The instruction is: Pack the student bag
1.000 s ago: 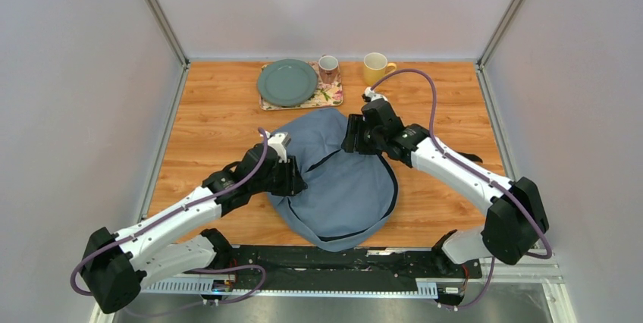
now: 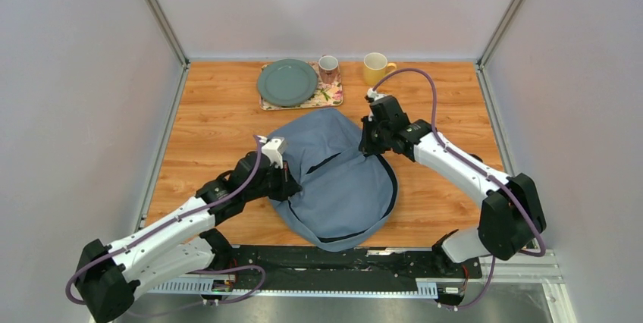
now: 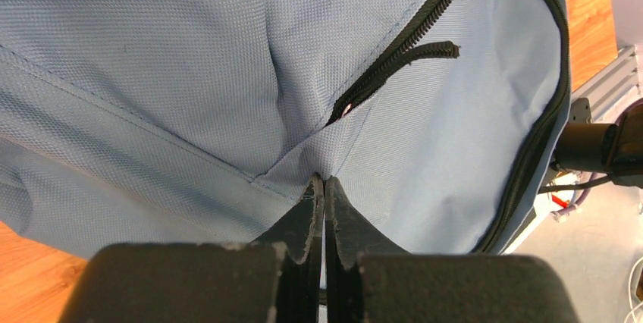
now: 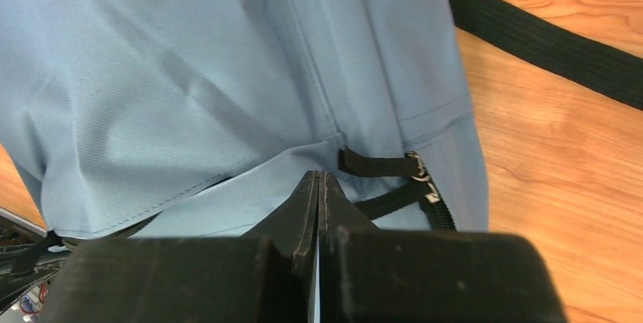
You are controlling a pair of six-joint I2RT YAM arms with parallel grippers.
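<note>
A blue-grey fabric bag (image 2: 334, 194) lies flat in the middle of the table, its black zipper opening (image 3: 406, 39) running between my two grippers. Down at the zipper's lower left end is my left gripper, shut, with creases in the cloth meeting at its fingertips. My right gripper is also shut, its tips against the cloth just below a black tab (image 4: 377, 164) at the zipper's other end. Whether a thin fold of cloth is pinched in either gripper, I cannot tell. The bag's inside is hidden.
Behind the bag, a grey-green plate (image 2: 287, 83) and a patterned cup (image 2: 328, 70) rest on a floral tray (image 2: 331, 94). A yellow mug (image 2: 374, 67) stands to their right, near my right arm. Bare wood (image 2: 201, 133) lies left of the bag.
Both grippers have gone from open to shut over the bag. The right one has shifted slightly to the right, the left one slightly to the left. The bag has barely moved.
</note>
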